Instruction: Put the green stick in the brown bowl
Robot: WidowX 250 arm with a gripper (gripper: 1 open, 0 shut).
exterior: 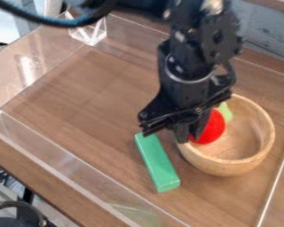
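Note:
The green stick (158, 163) lies flat on the wooden table, to the left of the brown bowl and apart from it. Inside the bowl (257, 154) are a red object (209, 128) and something pale green at the back, partly covered by the arm. My dark gripper (166, 133) hangs over the bowl's left rim, above and close to the stick's upper end. Its fingers point down, but the gap between them is too unclear to judge. The stick still rests on the table.
Bare table (79, 102) stretches to the left of the stick. Clear strips or low walls edge the surface, with a transparent corner bracket (90, 32) at the back left. Black equipment sits off the table at lower left.

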